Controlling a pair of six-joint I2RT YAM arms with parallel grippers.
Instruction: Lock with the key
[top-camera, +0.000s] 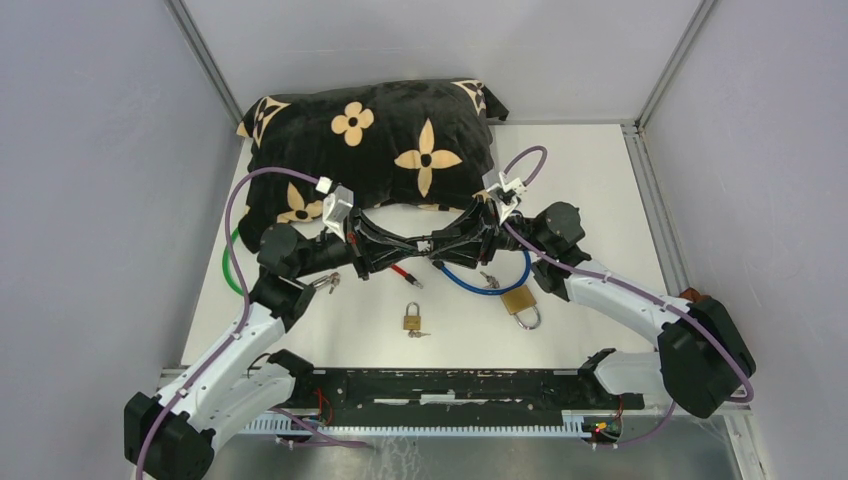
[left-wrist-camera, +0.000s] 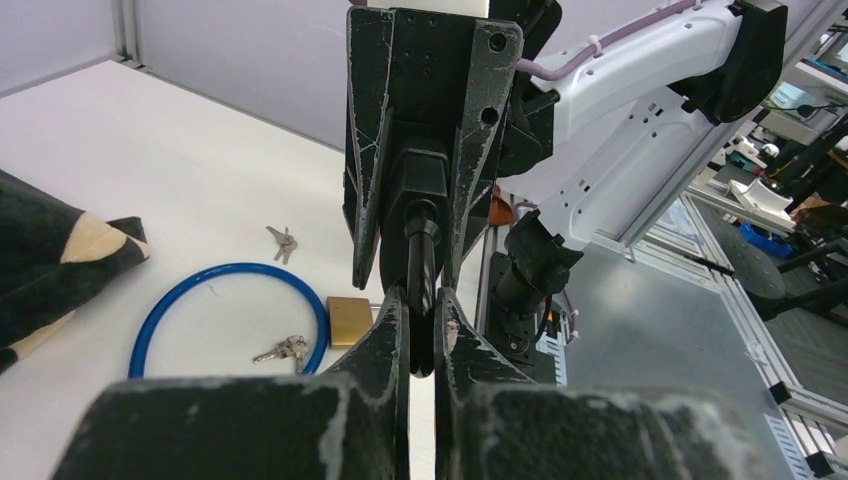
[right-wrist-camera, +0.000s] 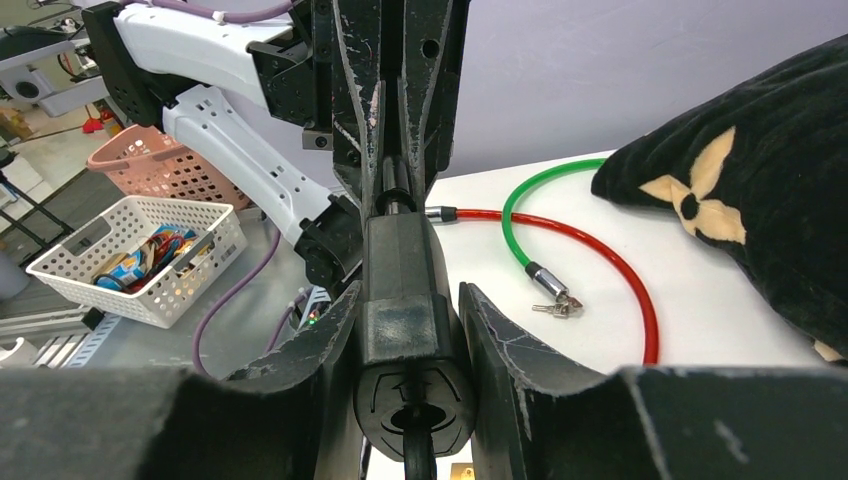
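Note:
A black padlock (right-wrist-camera: 408, 270) is clamped in my right gripper (top-camera: 442, 241), held above the table. Its dark cable end joins it from the left arm's side, and my left gripper is shut on that end. Both hands meet face to face in the top view, the lock almost hidden between them. The lock's bottom end, with a round opening (right-wrist-camera: 417, 412), faces the right wrist camera. A dark stem shows at that opening; whether it is a key cannot be told.
Below lie a small brass padlock (top-camera: 412, 322) with keys and a larger one (top-camera: 518, 299). Also on the table are a blue cable lock (left-wrist-camera: 146, 335), a red one (right-wrist-camera: 640, 290) and a green one (right-wrist-camera: 512, 215). A dark cushion (top-camera: 380, 140) fills the back left.

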